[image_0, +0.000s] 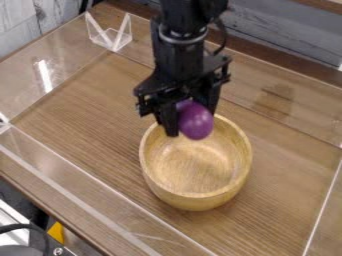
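My black gripper (187, 100) is over the back part of a round, cream-coloured bowl (194, 170), shut on a purple ball-like object (195, 122). The object hangs at the bowl's back rim. The bowl's visible interior is empty.
A clear wire or plastic holder (110, 32) stands at the back left. The wooden table (74, 120) is bare to the left and right of the bowl. A dark cable lies at the bottom left corner.
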